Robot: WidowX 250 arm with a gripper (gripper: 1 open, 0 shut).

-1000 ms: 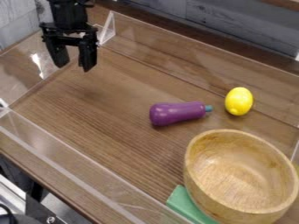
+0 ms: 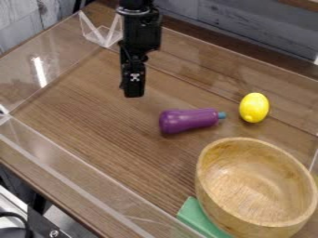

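My black gripper (image 2: 132, 82) hangs over the back middle of the wooden table, open, with nothing seen between its fingers. Forward and to its right lies a purple eggplant (image 2: 189, 120). A yellow lemon-like object (image 2: 254, 107) rests farther right, apart from both.
A large tan bowl (image 2: 252, 186) fills the front right, with a green flat object (image 2: 200, 218) partly beneath or beside it. The left and centre of the table (image 2: 87, 139) are clear. A wall edge runs along the back right.
My gripper has moved right from the back left and a little toward the camera. The eggplant, yellow object and bowl look unmoved.
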